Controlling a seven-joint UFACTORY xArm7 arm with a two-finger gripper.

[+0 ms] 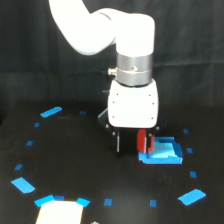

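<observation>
My gripper [132, 146] hangs over the dark table, its two thin fingers spread apart and part of a red block visible between them. To its right, a blue tray [176, 159] with a lighter blue inside stands on the table. The red block [143, 144] is at the tray's left part, partly hidden by the gripper's right finger. Whether that finger touches the block cannot be told from this view.
A cream-coloured object [60, 213] sits at the front left edge. Flat blue tape strips and small blue squares mark the black table. Most of the left and centre surface is bare.
</observation>
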